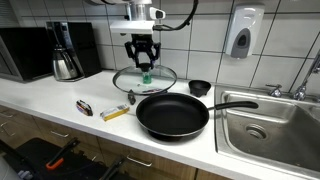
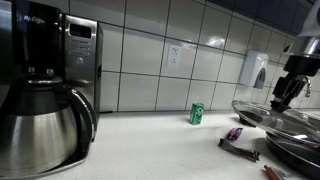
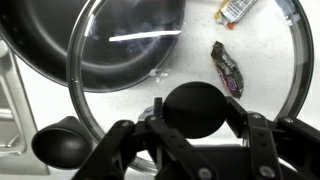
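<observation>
A glass lid [image 1: 128, 82] with a black knob hangs tilted slightly over the counter, left of and behind the black pan [image 1: 172, 116]. My gripper [image 1: 143, 56] is shut on the lid's knob. In the wrist view the round knob [image 3: 194, 109] sits between the fingers, and the clear lid shows the pan [image 3: 120, 40] and counter beneath. The second exterior view shows the lid [image 2: 275, 115] at the right, with my gripper [image 2: 284, 104] above it.
On the counter lie a dark wrapped snack [image 3: 227, 68], a yellow-and-white packet [image 1: 116, 113] and a red-and-dark packet [image 1: 83, 107]. A green can [image 2: 196, 114] stands behind. A small black bowl [image 1: 200, 88] is near the wall; the sink [image 1: 265, 135] is at right.
</observation>
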